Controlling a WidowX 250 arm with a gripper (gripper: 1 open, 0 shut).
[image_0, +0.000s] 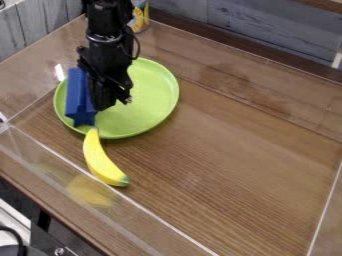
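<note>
A green plate (150, 110) lies at the left of the table. On its left part stands a blue object (78, 98), partly behind the black gripper (108, 98), which is low over the plate just right of it. The gripper looks shut; whether it touches the blue object I cannot tell. A yellow banana (102, 162) lies in front of the plate, its upper tip at the plate's edge.
Bare wooden table (241, 160) fills the right and front. A small yellow item stands at the back behind the arm. Clear walls edge the table at the left and right.
</note>
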